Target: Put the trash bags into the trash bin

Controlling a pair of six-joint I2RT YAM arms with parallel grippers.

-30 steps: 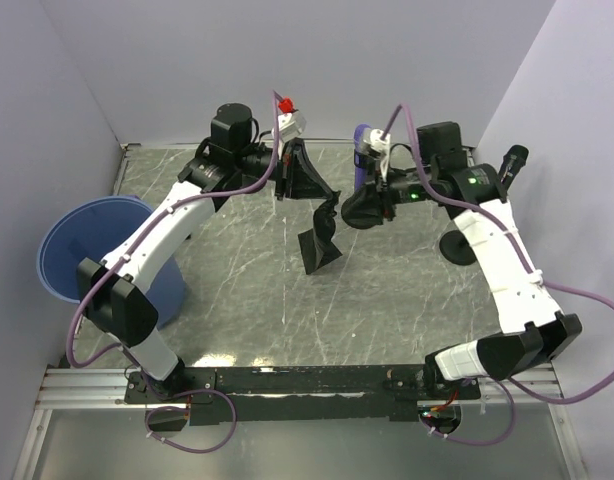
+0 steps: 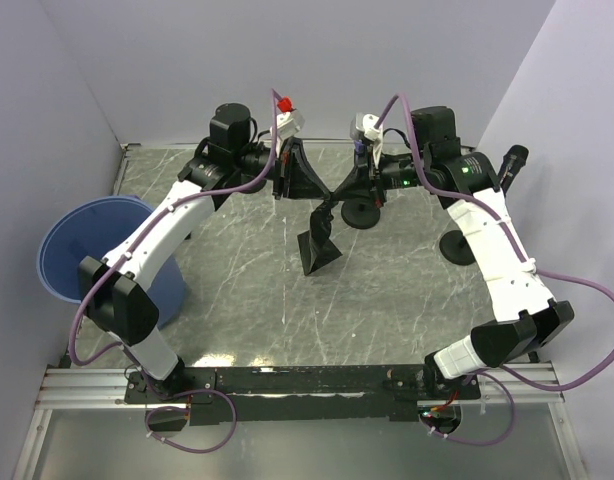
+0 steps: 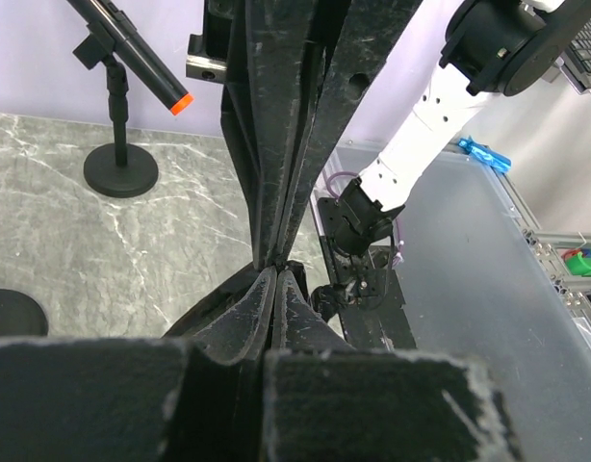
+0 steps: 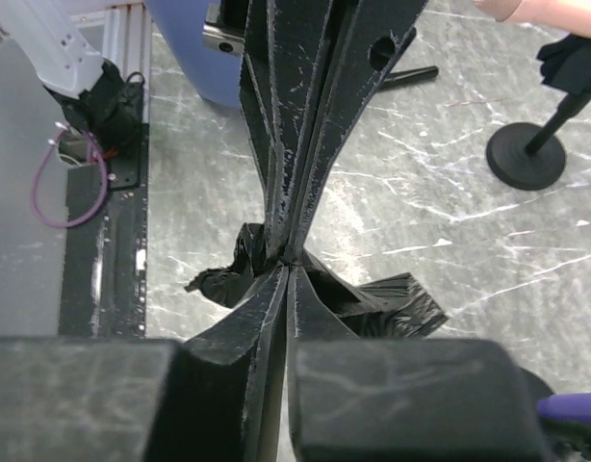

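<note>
A crumpled black trash bag (image 2: 319, 247) hangs at the centre beneath both grippers, its folds spreading below the fingertips in the right wrist view (image 4: 392, 308). My left gripper (image 2: 321, 194) and right gripper (image 2: 339, 194) meet tip to tip above it. Both are shut; the bag's top is at the meeting fingertips, the left (image 3: 273, 273) and the right (image 4: 289, 270) each closed narrowly on it. The blue trash bin (image 2: 77, 235) stands at the far left.
Black stands with round bases (image 2: 457, 250) are at the back right, one carrying a dark cylinder (image 3: 141, 58). The grey marble table (image 2: 257, 310) is clear in front of the bag.
My right arm has moved left to the bag's top, meeting the left gripper, and its fingers have closed there. My left arm has stayed in place.
</note>
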